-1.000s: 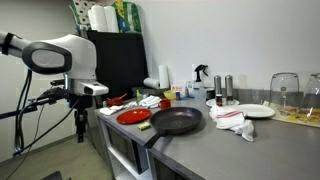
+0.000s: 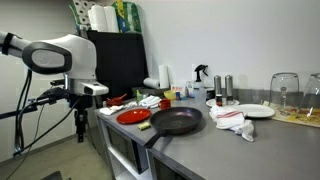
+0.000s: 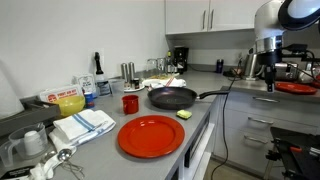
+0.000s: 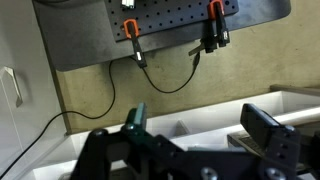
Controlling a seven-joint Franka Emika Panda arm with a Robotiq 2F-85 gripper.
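My gripper (image 2: 81, 132) hangs pointing down from the white arm (image 2: 68, 55), left of the counter and out over the floor. The wrist view shows its two dark fingers (image 4: 137, 117) set apart along the lower edge, with no object visible between them. On the counter lie a black frying pan (image 2: 176, 120) and a red plate (image 2: 134, 116), both clear of the gripper. In the other exterior view, the pan (image 3: 172, 98) is behind the plate (image 3: 151, 136), its handle towards the arm.
A yellow-green sponge (image 3: 184, 114) and a red mug (image 3: 131, 105) stand near the plate. White cloths (image 2: 231, 121) lie on the counter. Below the counter run white drawers (image 3: 237, 125). The wrist view shows a white cabinet edge (image 4: 205, 110), bare floor and the perforated base plate (image 4: 175, 15).
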